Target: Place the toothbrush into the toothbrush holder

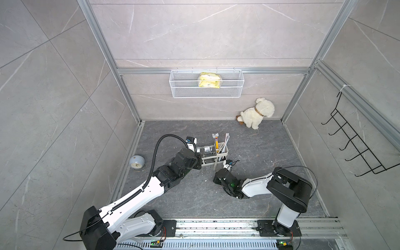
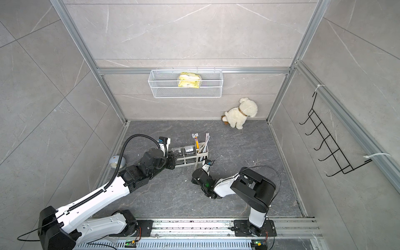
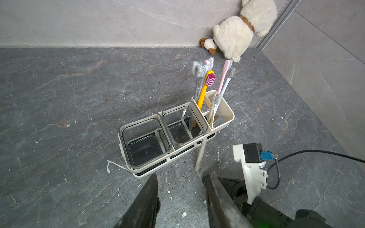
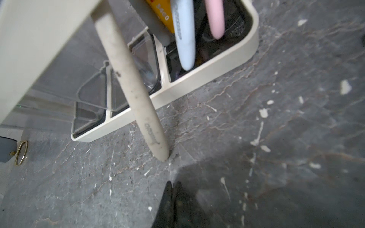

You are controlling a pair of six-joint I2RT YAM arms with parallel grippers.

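Observation:
The beige toothbrush (image 4: 138,98) leans through the front of the cream toothbrush holder (image 4: 213,66). Its handle end pokes outside, near the floor, while its bristles (image 3: 217,98) rise above the rim in the left wrist view. My right gripper is shut with nothing between its fingers, just short of that handle end. Pink (image 3: 223,76), white-blue (image 3: 224,89), yellow (image 3: 203,93) and grey toothbrushes stand in the holder's right-hand end. Hanging in front of the holder, my left gripper is open and empty.
Two clear cups (image 3: 145,142) fill the holder's other compartments. A plush dog (image 1: 255,114) sits at the back wall, and a round clock (image 1: 136,162) stands at far left. Floor right of the holder is free.

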